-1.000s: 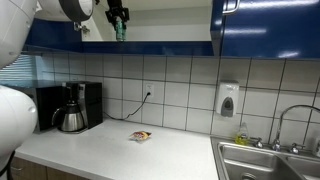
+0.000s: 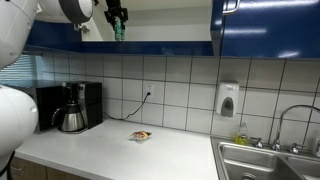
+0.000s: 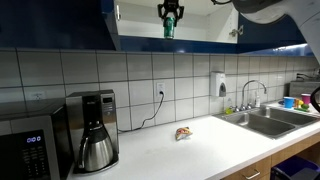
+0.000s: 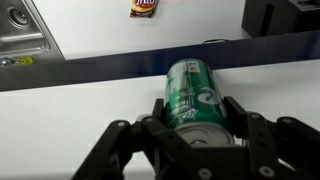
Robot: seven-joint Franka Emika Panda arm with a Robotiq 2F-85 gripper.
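A green can-like container with a pale lid fills the middle of the wrist view. My gripper is shut on it, black fingers on both sides. In exterior view 1 the green container hangs upright below the gripper, high up in front of the open cabinet. Exterior view 2 shows the same container near the cabinet's bottom edge. Whether its base touches the shelf cannot be told.
A blue cabinet edge runs beneath the open shelf space, with a blue door to the right. On the counter below lie a snack packet and a coffee maker. The sink is at right.
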